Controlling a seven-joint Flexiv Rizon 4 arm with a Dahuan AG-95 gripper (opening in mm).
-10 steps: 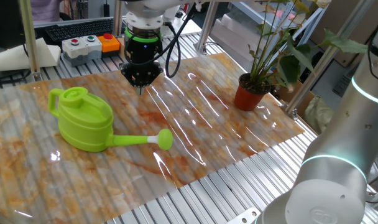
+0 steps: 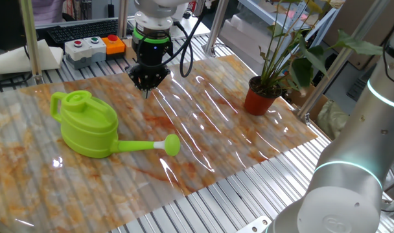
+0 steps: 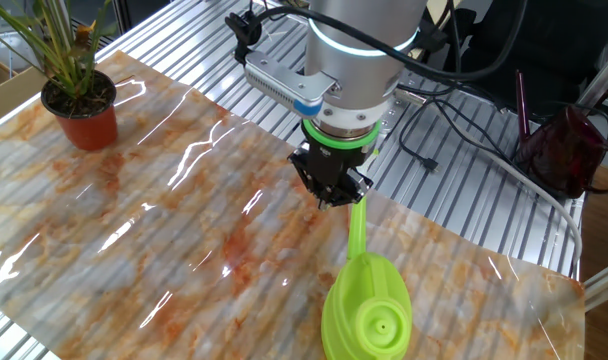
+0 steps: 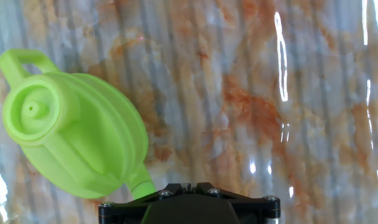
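A bright green watering can (image 2: 90, 124) stands upright on the marbled sheet (image 2: 203, 123), its spout (image 2: 137, 145) ending in a round head (image 2: 172, 145). My gripper (image 2: 146, 94) points down above the sheet, behind the spout in exterior view 1 and apart from the can. Its black fingers come together at the middle, with nothing visible between them. In the wrist view the can (image 4: 77, 134) fills the left side; the gripper's black body hides the rest of the spout. A brown pot (image 2: 259, 98) holds a leafy plant (image 2: 301, 61) at the sheet's far right.
Push-button boxes (image 2: 87, 52) and a keyboard (image 2: 83, 30) lie behind the sheet. My own arm (image 2: 352, 152) rises at the right of exterior view 1. A dark red watering can (image 3: 564, 150) stands at the right of exterior view 2. Between can and plant the sheet is clear.
My wrist has shifted and tilted very slightly while the gripper's tip stayed almost in place. The watering can and the plant have not moved.
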